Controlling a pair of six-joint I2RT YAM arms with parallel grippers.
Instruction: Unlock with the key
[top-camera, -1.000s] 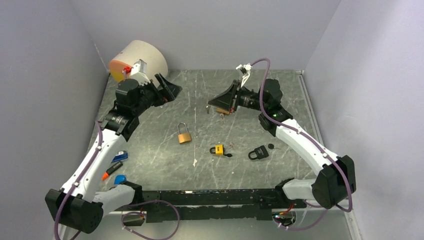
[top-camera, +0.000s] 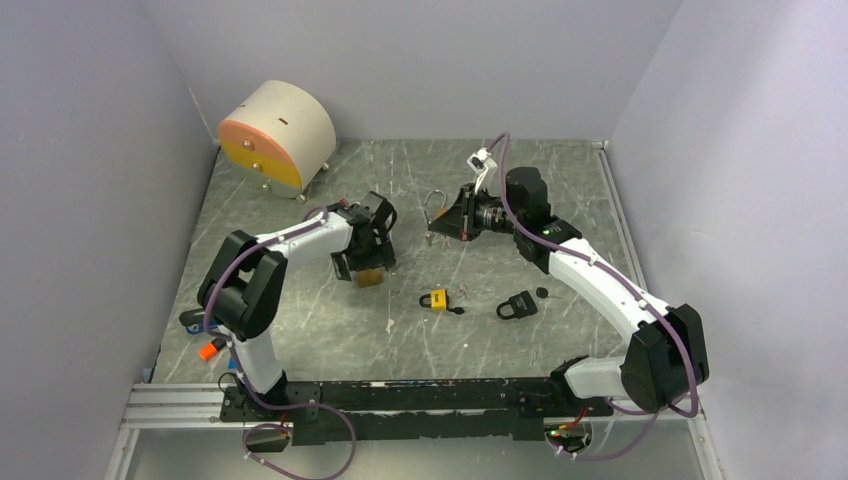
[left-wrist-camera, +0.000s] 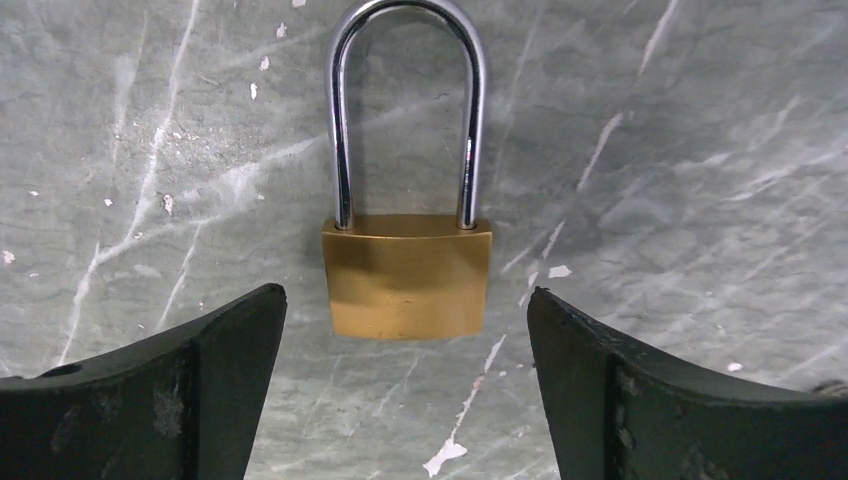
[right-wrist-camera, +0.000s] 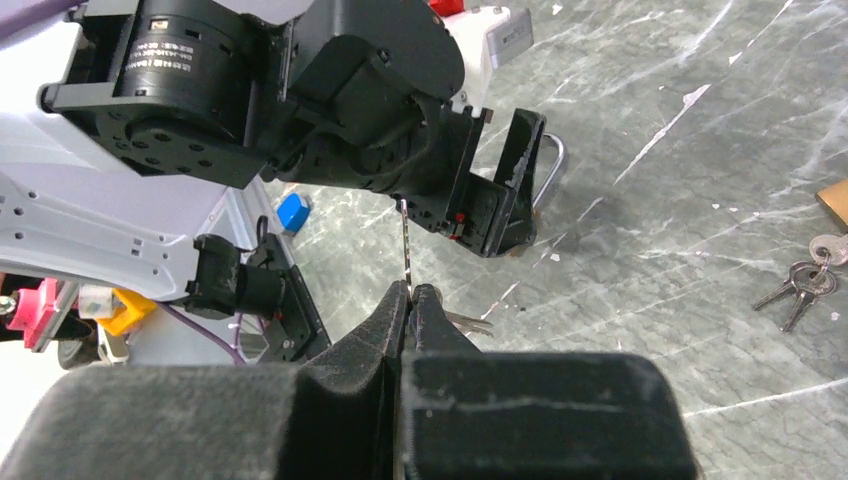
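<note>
A brass padlock with a long steel shackle lies flat between the open fingers of my left gripper, which hovers over it; in the top view that gripper covers much of the lock. My right gripper is raised at centre right, shut, with a thin upright piece, apparently a key, at its tips. Another brass padlock and loose keys show below it in the right wrist view.
A yellow padlock and a black padlock lie at front centre and right. A white cylinder stands back left. Small tools lie at the left edge. Walls bound three sides.
My left gripper has moved from the back left rightward and down over the brass padlock. My right gripper shifted slightly, lowering.
</note>
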